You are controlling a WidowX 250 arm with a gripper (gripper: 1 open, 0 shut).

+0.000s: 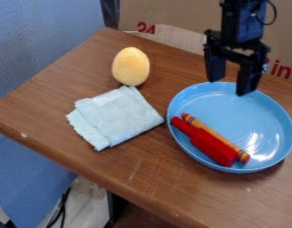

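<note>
My gripper (231,76) hangs over the back of a blue plate (255,118), its dark fingers pointing down and apart, nothing seen between them. On the plate lie a red object (208,148) and an orange crayon (219,132). A yellow egg-shaped object (131,65) stands at the back left, and a folded light blue cloth (113,116) lies left of the plate.
The wooden table (60,98) has clear room at the left and front. A cardboard box (173,34) stands behind it; the table's left edge borders a blue surface.
</note>
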